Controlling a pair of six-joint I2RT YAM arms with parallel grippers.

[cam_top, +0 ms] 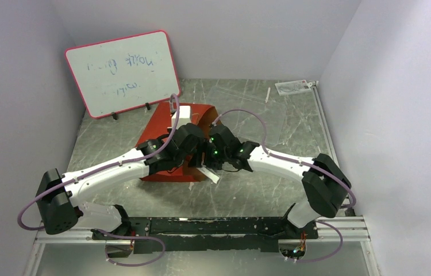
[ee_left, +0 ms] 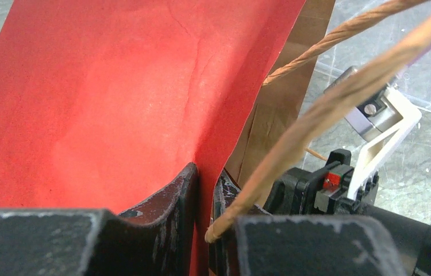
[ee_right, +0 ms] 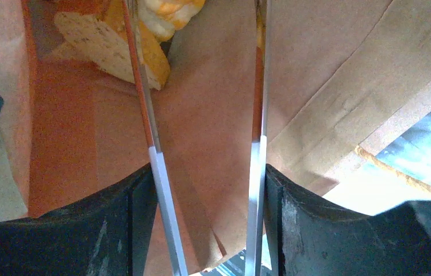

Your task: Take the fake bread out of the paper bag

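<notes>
The red paper bag (cam_top: pixel 156 127) lies on its side with its brown inside (ee_right: pixel 213 103) facing right. In the left wrist view my left gripper is shut on the bag's red edge, a twisted handle running across in front. My right gripper reaches into the bag's mouth with tongs, their long thin arms (ee_right: pixel 162 178) apart. Fake bread shows deep inside: a pale-sided yellow piece (ee_right: pixel 153 57) by the tongs' left arm and a rounded orange-and-cream piece (ee_right: pixel 170 14) near the tips. Nothing is clearly gripped by them, though their tips are cut off at the frame's top.
Behind the bag, a whiteboard (cam_top: pixel 124 75) leans at the back left. A clear flat plastic sheet or lid (cam_top: pixel 253 112) lies to the right of the bag. Table surface is free at front left and far right. The two grippers are close together at the bag's mouth.
</notes>
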